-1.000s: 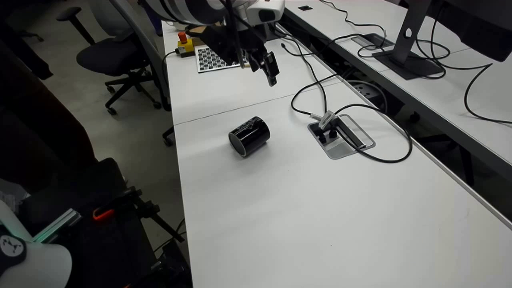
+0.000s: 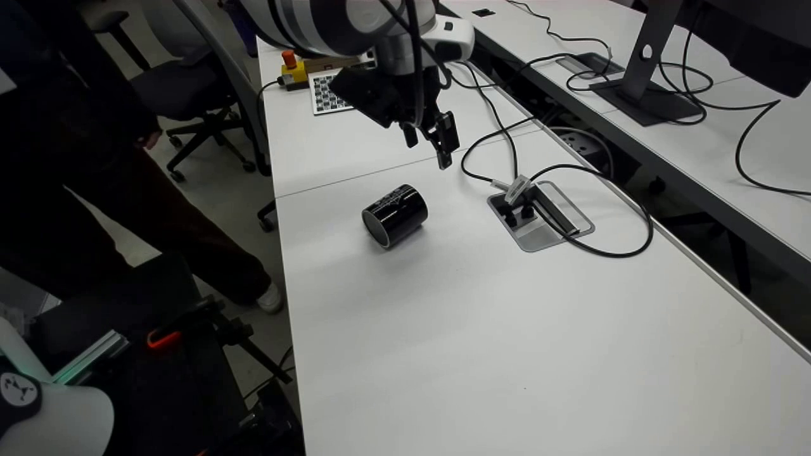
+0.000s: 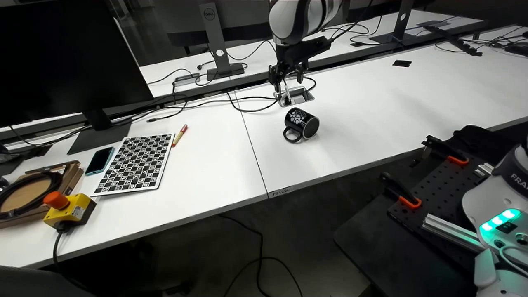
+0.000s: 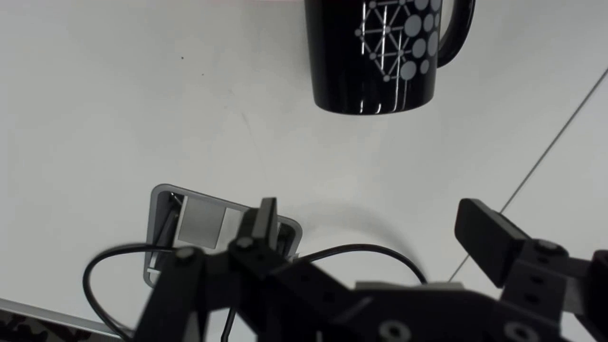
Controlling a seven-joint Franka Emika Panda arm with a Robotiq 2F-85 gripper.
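Note:
A black mug (image 2: pixel 396 215) with a pale dot-and-line print lies on its side on the white table. Its handle (image 3: pixel 293 135) rests toward the seam side, and the mouth faces the table's near edge in the second exterior view. In the wrist view, the base end of the mug (image 4: pixel 373 62) shows at the top, cut off by the frame. My gripper is open, its fingers wide apart with table, a black cable and part of the socket box visible between them. It hangs above the table, clear of the mug, toward the cable side; in the first exterior view the gripper (image 2: pixel 437 140) appears beyond the mug.
A recessed socket box (image 2: pixel 541 216) with black cables lies near the mug. The checkered board (image 3: pixel 136 162), a phone (image 3: pixel 99 161) and a yellow emergency-stop box (image 3: pixel 70 210) occupy the other table section. Free table surface (image 2: pixel 532 349) extends in front of the mug.
In the first exterior view my gripper has moved down and right, closer to the mug and socket box. The mug has stayed put. A person has stepped further into view at the left.

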